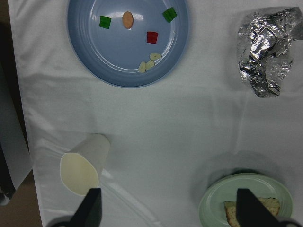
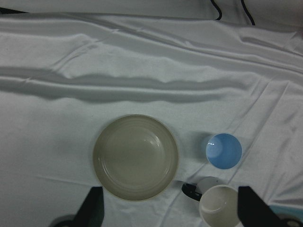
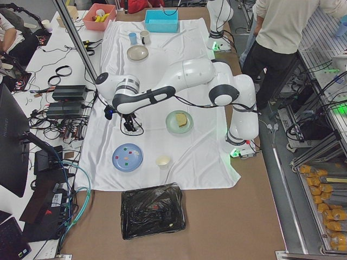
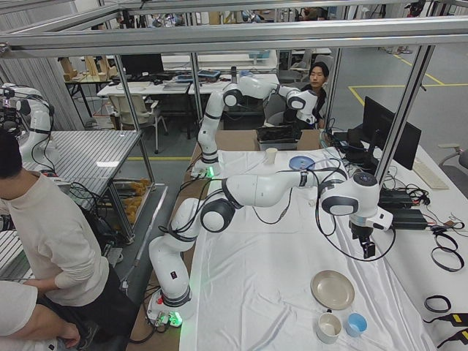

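Note:
In the left wrist view, a blue plate [image 1: 102, 49] holds small green, red, tan and pale pieces, with crumpled foil [image 1: 265, 52] beside it. A white cup [image 1: 90, 156] and a green plate [image 1: 215, 189] with a bread slice [image 1: 260, 203] lie below. My left gripper is open above the cloth; in the camera left view it hangs over the foil area. My right gripper is open above a beige plate [image 2: 135, 156], a blue cup [image 2: 223, 151] and a white mug [image 2: 218, 205].
A black bag-covered tray [image 3: 152, 211] sits beyond the cloth's edge. At the other end are a blue bin [image 3: 161, 21] and a red bin [image 3: 99, 16]. Cables and electronics line the side table. A person stands beside the arms.

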